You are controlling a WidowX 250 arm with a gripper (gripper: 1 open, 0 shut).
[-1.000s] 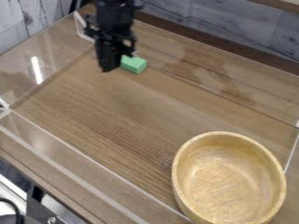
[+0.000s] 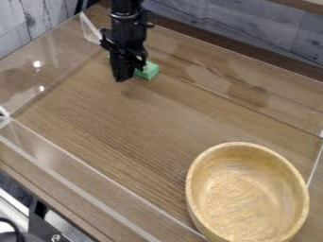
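The dark robot arm point(image 2: 127, 28) reaches down from the top of the view, with its gripper point(image 2: 127, 66) low over the wooden surface at the upper middle. A small green object point(image 2: 147, 71) sits just right of the gripper, partly behind it. The fingers are too small and dark to show whether they are open or shut or hold anything.
A large round tan bowl point(image 2: 247, 189) stands at the lower right. The middle and left of the wooden surface point(image 2: 113, 142) are clear. Grey edges border it at the top right and lower left.
The arm has moved down toward the surface and looks smaller and slightly lower in frame, nearer the green object. The bowl and green object look unmoved.
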